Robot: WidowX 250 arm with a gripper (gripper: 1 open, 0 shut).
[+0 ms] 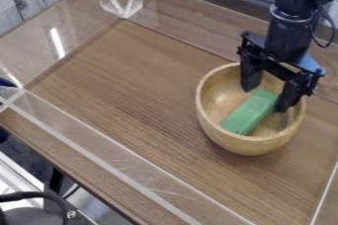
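Observation:
My black gripper [275,83] hangs over the wooden bowl [219,133] on the right, its dark fingers apart and open, reaching down at the rim and into the bowl's back part. A green block [247,115] lies inside the bowl under the gripper, with nothing seen gripped; the far end of the block is partly close to the fingers.
The wooden table [113,91] is clear on the left and centre. A clear V-shaped plastic holder [121,0] stands at the back left. A black object [34,211] is at the lower left corner.

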